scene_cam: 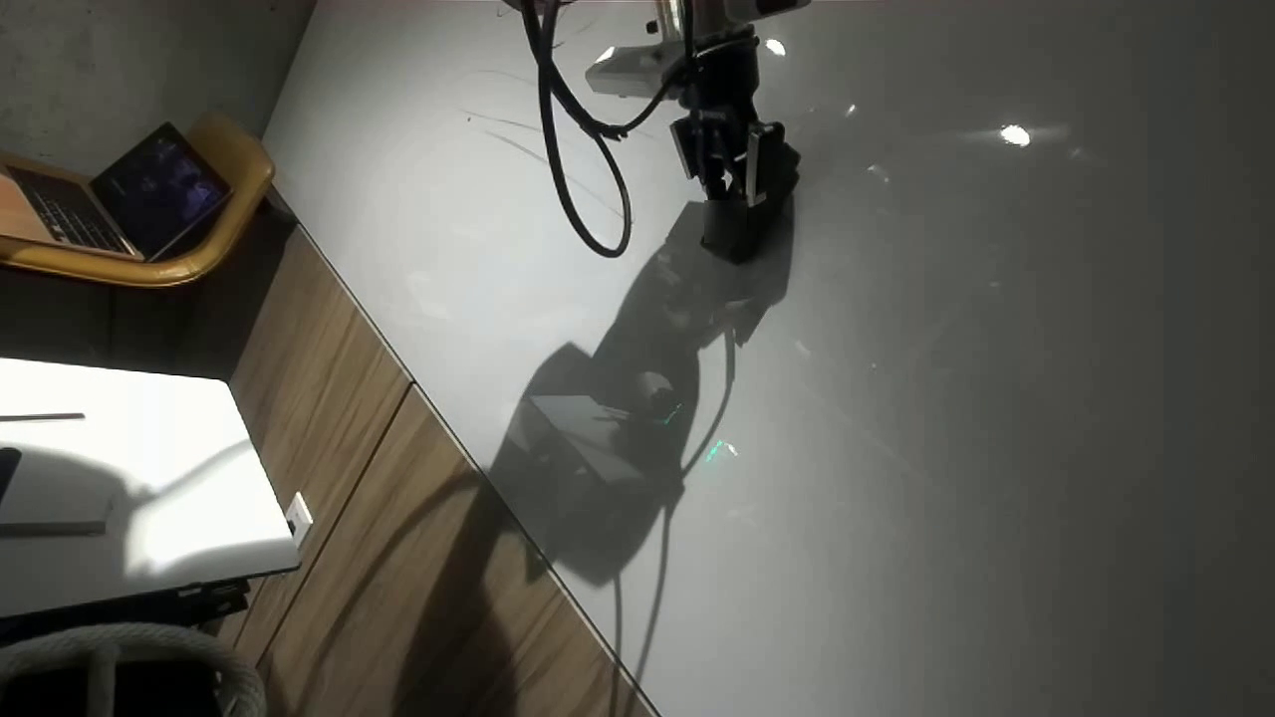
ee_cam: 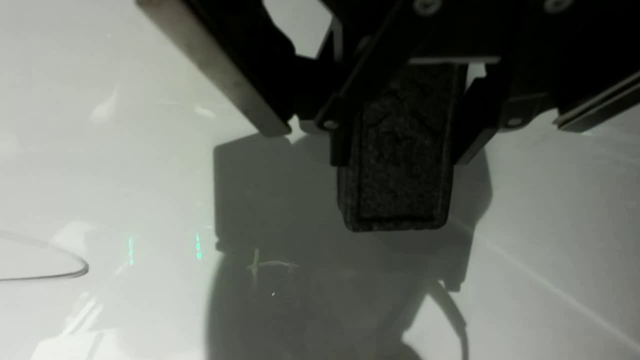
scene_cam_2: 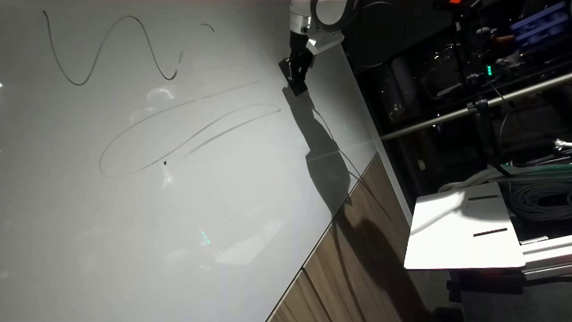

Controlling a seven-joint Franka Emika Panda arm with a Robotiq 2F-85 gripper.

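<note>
My gripper is shut on a dark, textured, block-shaped eraser (ee_cam: 399,192), whose end sticks out past the fingertips. In exterior view 1, the eraser (scene_cam: 734,231) is at the upper middle of the whiteboard (scene_cam: 956,478), close to its surface; whether it touches is hard to tell. Exterior view 2 shows the gripper (scene_cam_2: 298,69) near the board's right side. Left of it, a thin dark looping line (scene_cam_2: 203,129) and a wavy line (scene_cam_2: 99,53) run across the board. One curved pen mark (ee_cam: 81,270) appears at the wrist view's left edge.
Wood panels (scene_cam: 347,478) border the board. Beyond them are a white tabletop (scene_cam: 131,478) and a laptop (scene_cam: 155,191) on a chair. A black cable (scene_cam: 556,155) hangs from the arm. The arm's shadow darkens part of the board; much of its surface is clear.
</note>
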